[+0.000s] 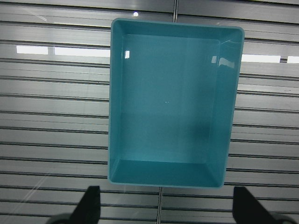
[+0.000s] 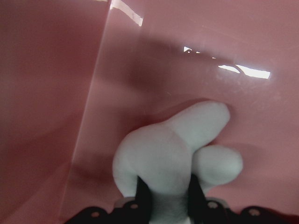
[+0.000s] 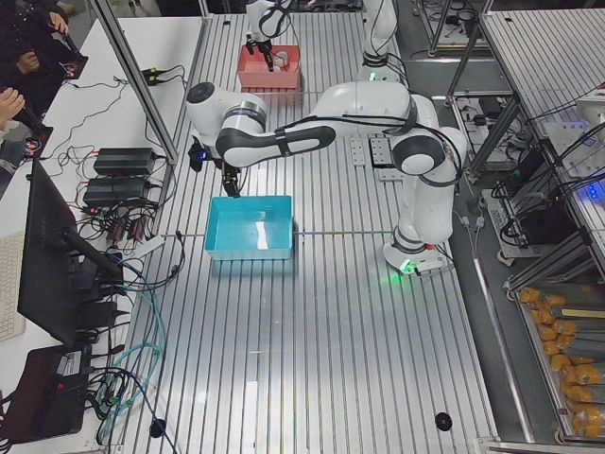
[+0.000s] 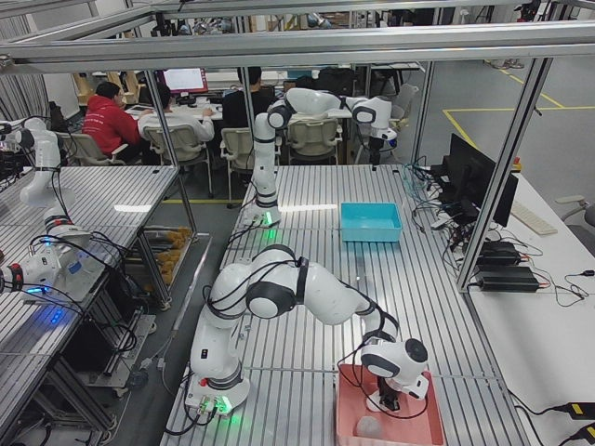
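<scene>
A pink bin [image 4: 344, 423] holds a white plush toy [image 2: 159, 149]. My right gripper is down in that bin, its fingers either side of the toy's body, pressing into it; whether they are closed firmly on it I cannot tell. A teal bin [image 3: 249, 227] sits empty on the slatted table. My left gripper hangs above and beside it, its fingers wide apart with nothing between them.
The slatted metal table [image 3: 331, 340] is clear around the teal bin. Monitors, power boxes and cables line the side bench [image 4: 548, 316]. Metal frame posts stand at the table's edges.
</scene>
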